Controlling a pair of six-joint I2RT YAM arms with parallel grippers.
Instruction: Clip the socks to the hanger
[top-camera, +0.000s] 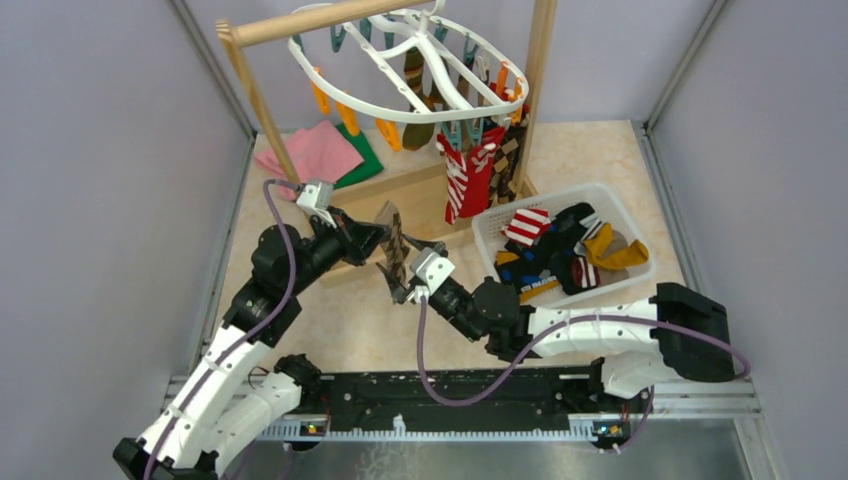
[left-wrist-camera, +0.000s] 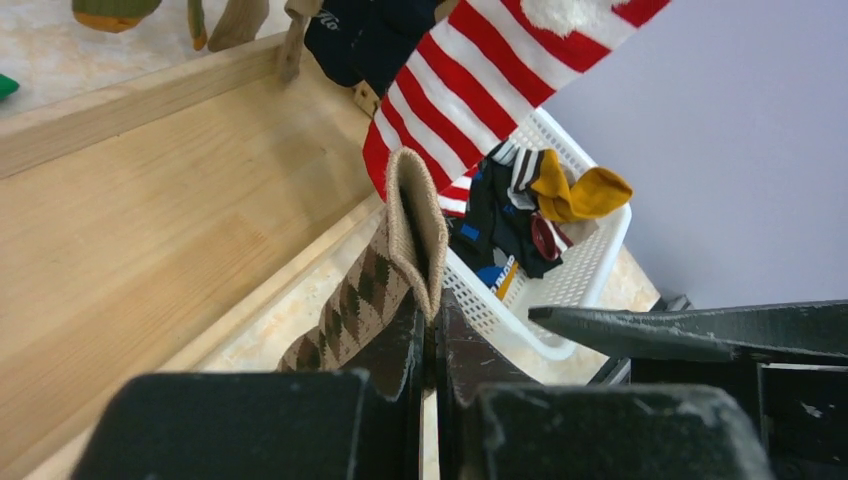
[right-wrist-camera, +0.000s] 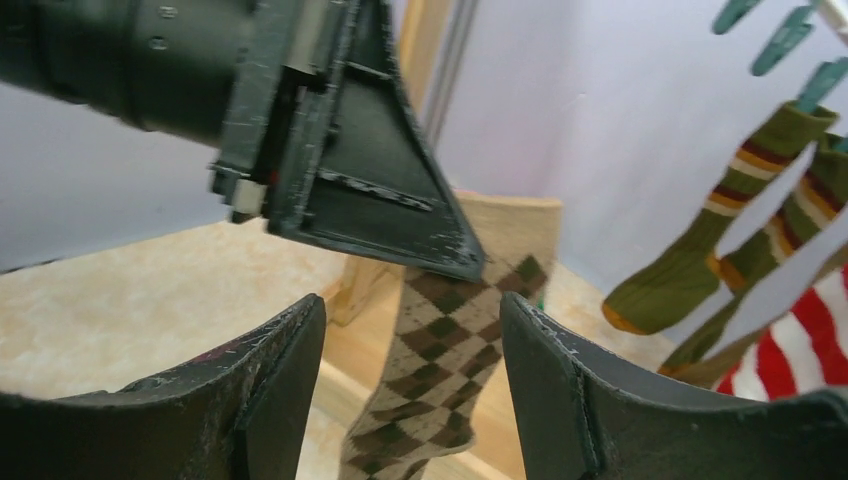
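Observation:
A brown checkered sock (top-camera: 394, 240) hangs from my left gripper, which is shut on its cuff. My right gripper (top-camera: 408, 270) stands open around the lower sock, its two fingers either side of the checkered fabric (right-wrist-camera: 440, 370) in the right wrist view. The white hanger (top-camera: 365, 103) hangs from the wooden frame, with orange and teal clips; red striped socks (top-camera: 465, 180) and olive socks (right-wrist-camera: 760, 170) hang from it.
A white basket (top-camera: 635, 270) of mixed socks stands at the right. Pink cloth (top-camera: 315, 155) and green cloth (top-camera: 360, 170) lie back left. The wooden tray (left-wrist-camera: 180, 230) spans the frame's base.

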